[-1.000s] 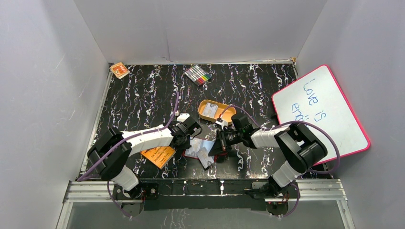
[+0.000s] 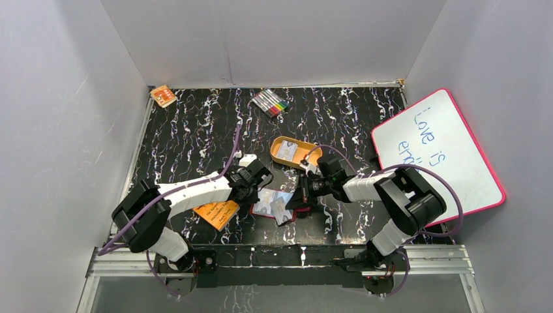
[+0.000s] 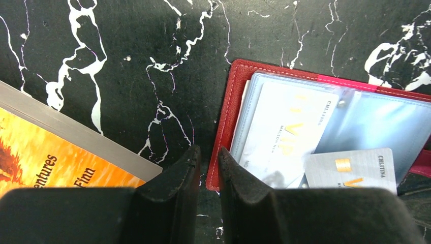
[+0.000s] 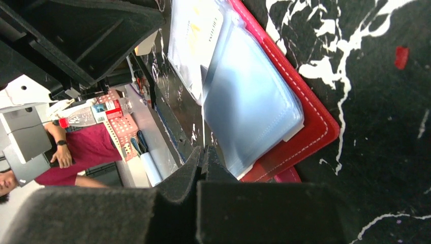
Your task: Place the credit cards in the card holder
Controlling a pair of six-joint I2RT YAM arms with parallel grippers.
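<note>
The red card holder with clear sleeves lies open at the front centre. A white VIP card shows in its left sleeve. A silver card is over the holder's lower right, seen edge-on in the right wrist view at the tip of my right gripper, which is shut on it. My left gripper is part open at the holder's left edge, nothing visible between its fingers.
An orange book lies left of the holder. A yellow tray with cards sits behind it. Markers and a small orange item are at the back. A whiteboard stands at the right.
The left arm has shifted slightly toward the front left. The right arm has moved only a little, with the card still at the holder's front.
</note>
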